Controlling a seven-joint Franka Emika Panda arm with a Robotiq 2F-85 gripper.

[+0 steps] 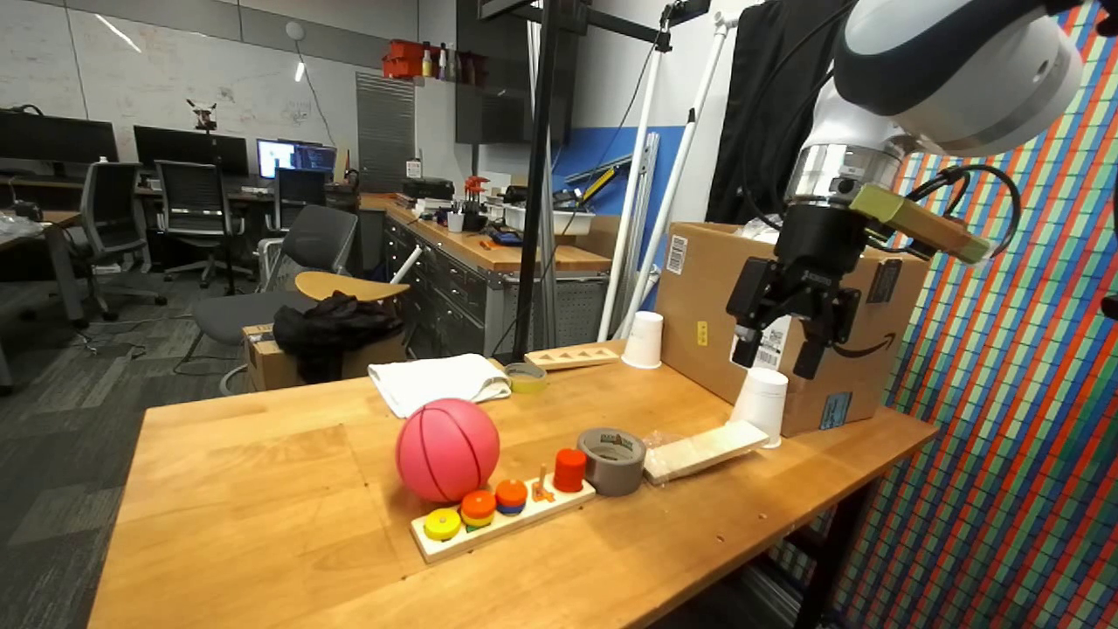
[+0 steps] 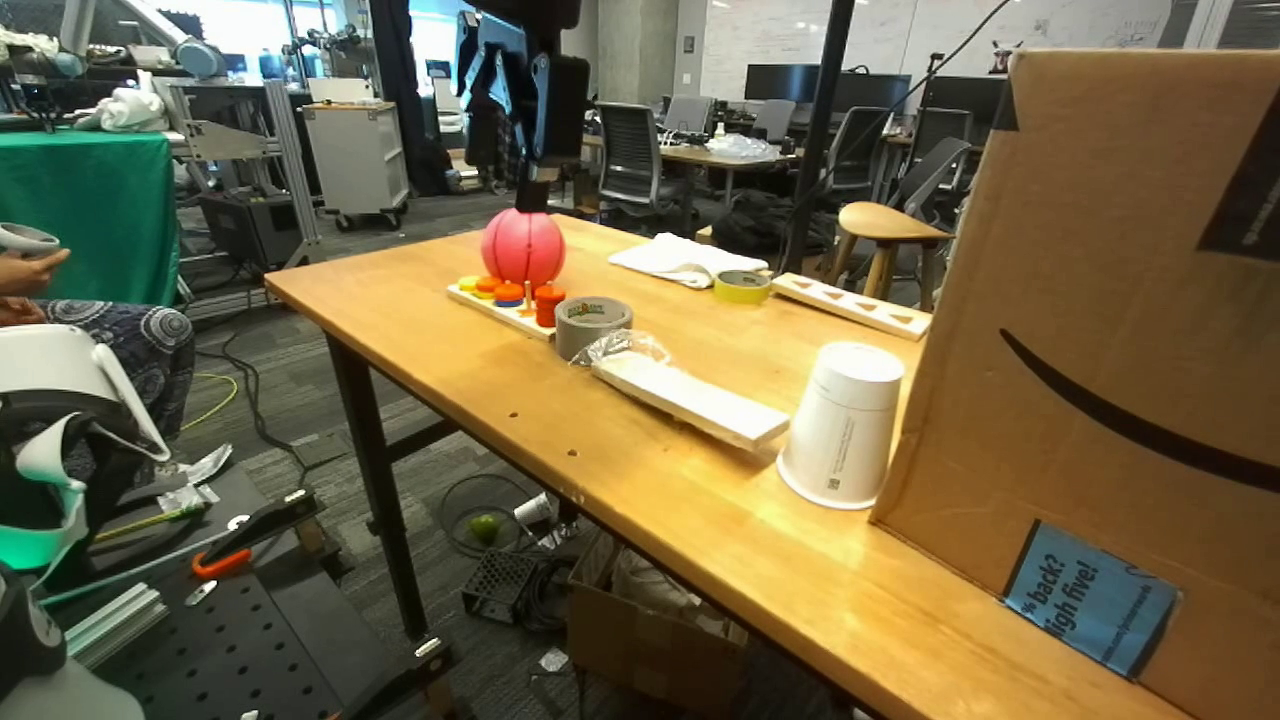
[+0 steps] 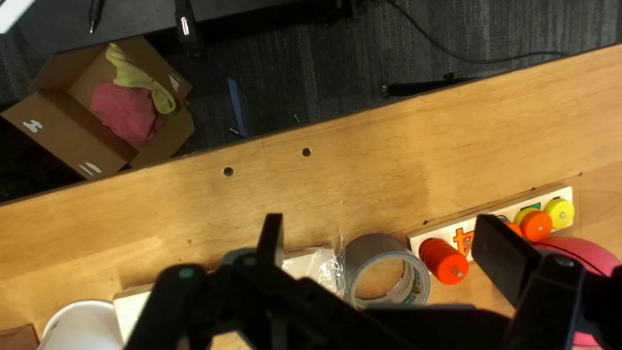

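Observation:
My gripper (image 1: 773, 367) hangs open above the table, with nothing between its fingers; in the wrist view its fingers (image 3: 271, 239) are spread wide. A pink ball (image 1: 447, 451) rests on the table behind a wooden peg board (image 1: 566, 499) carrying yellow, orange and red rings. Beside the board's red stack (image 3: 444, 261) stands a grey tape roll (image 1: 612, 461). Touching or very near the roll is a pale wooden board (image 2: 690, 400) with clear plastic at one end. A white paper cup (image 2: 841, 426) stands upside down near that board's other end.
A large cardboard box (image 2: 1104, 300) closes off one end of the table. Farther back lie a white cloth (image 1: 440, 383), a greenish tape roll (image 2: 741, 287), a slotted wooden strip (image 2: 852, 306) and another white cup (image 1: 642, 341). The table's front strip is clear.

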